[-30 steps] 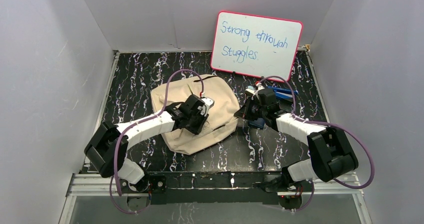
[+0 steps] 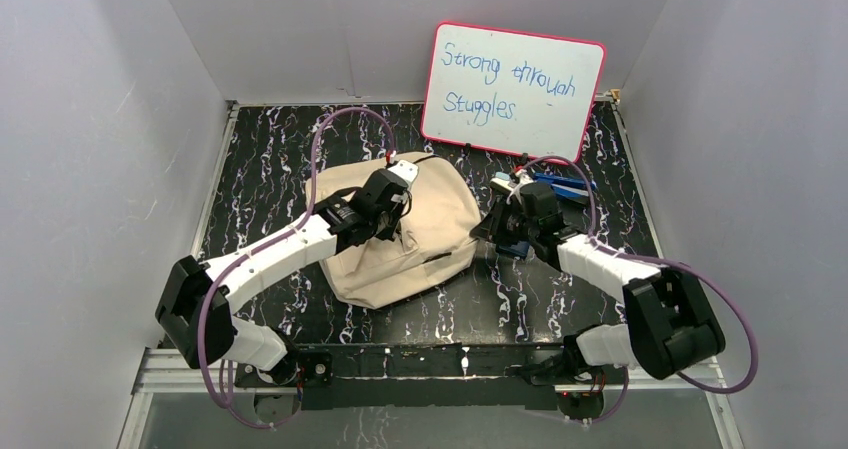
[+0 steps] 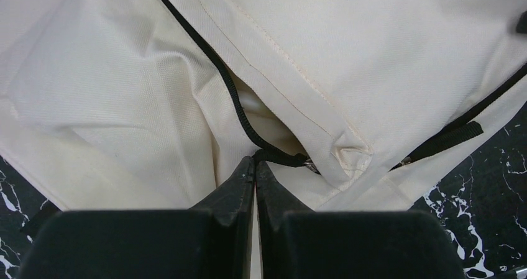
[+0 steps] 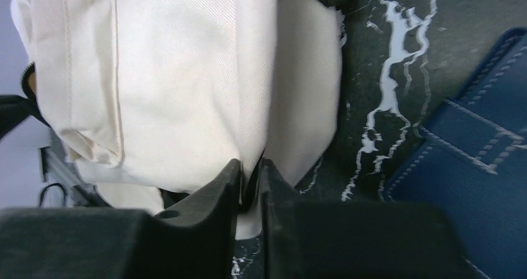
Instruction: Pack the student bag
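Observation:
The cream cloth bag (image 2: 445, 194) lies flat on the dark table. In the left wrist view its zipper opening (image 3: 261, 111) gapes slightly, edged with black tape. My left gripper is over the bag, shut on the black zipper pull (image 3: 283, 158), which stretches from the metal slider to the fingertips. At the bag's right edge, my right gripper has a fold of the bag cloth (image 4: 253, 127) between its nearly closed fingers. A dark blue stitched notebook or case (image 4: 463, 161) lies right of the bag, partly under the right arm in the top view.
Blue items (image 2: 565, 189) lie behind the right gripper, partly hidden by it. A whiteboard (image 2: 510, 89) with handwriting leans at the back. Bare table shows in front of the bag and at far left.
My left gripper has moved back and left along the bag. The right arm has shifted slightly right, and the bag has moved a little with it.

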